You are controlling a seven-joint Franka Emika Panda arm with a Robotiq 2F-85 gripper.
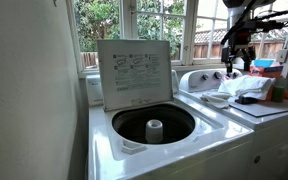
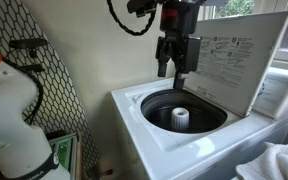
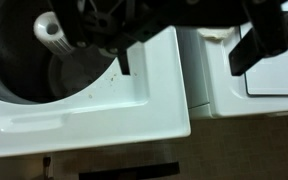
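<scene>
A white top-loading washer (image 1: 199, 150) stands with its lid (image 1: 136, 72) raised. Its dark drum (image 1: 134, 127) looks empty apart from the white agitator (image 1: 155, 131) in the middle. My gripper (image 2: 171, 68) is open with nothing between its fingers; in the second exterior view it appears in front of the raised lid. Seen from the first exterior view, the gripper (image 1: 238, 65) hangs over the right-hand machine, above a white cloth (image 1: 246, 87). The wrist view has the gripper fingers wide apart, with the washer's corner and a neighbouring white surface below.
A green bottle (image 1: 278, 91) and an orange-and-blue box (image 1: 265, 68) stand beside the cloth. Windows (image 1: 161, 25) line the back, and a bare wall (image 1: 29, 90) rises on the left. Free air lies above the drum opening.
</scene>
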